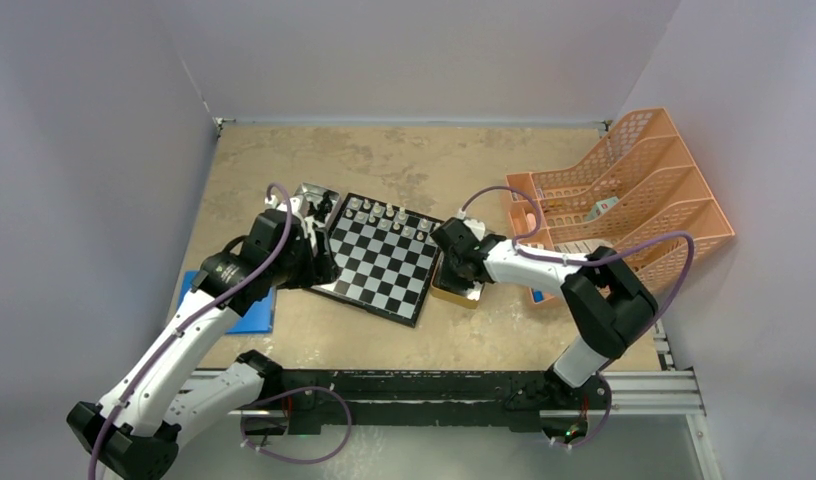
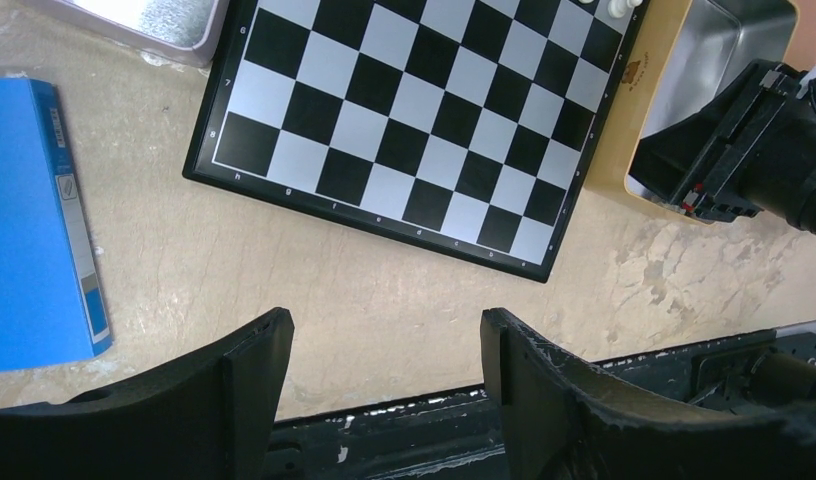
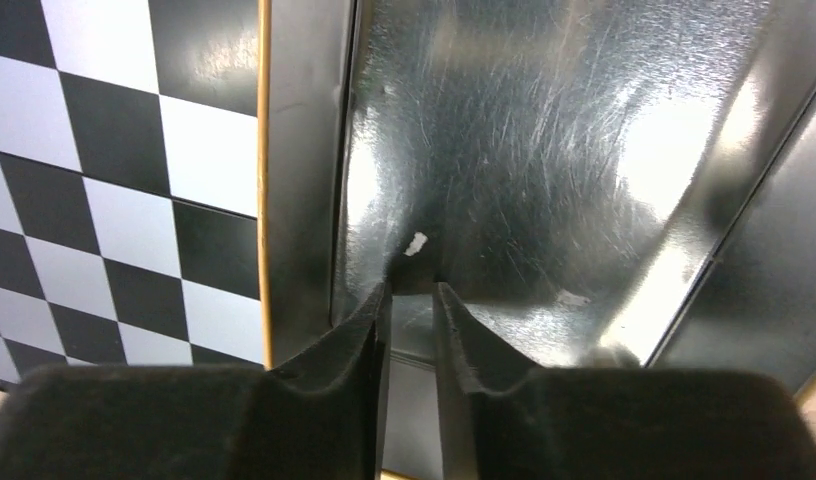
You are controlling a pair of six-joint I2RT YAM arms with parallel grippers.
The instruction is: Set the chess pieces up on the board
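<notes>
The checkered chess board (image 1: 377, 265) lies mid-table. White pieces (image 1: 389, 211) stand on it in rows along the far side, several with their tops visible. Dark pieces (image 1: 322, 206) are bunched in a metal tray beyond the board's left side. My left gripper is open, its fingers wide apart over bare table near the board's front edge. On the board's right stands a tan box (image 2: 596, 170) with a metal inside. Over that box is my right gripper, its fingers a narrow gap apart with nothing seen between them. The visible box floor (image 3: 544, 170) holds no piece.
A blue flat box (image 2: 29, 220) lies left of the board. At the right, an orange slotted rack (image 1: 624, 180) takes up the table's side, close to my right arm. Open table stretches beyond the board and along its front.
</notes>
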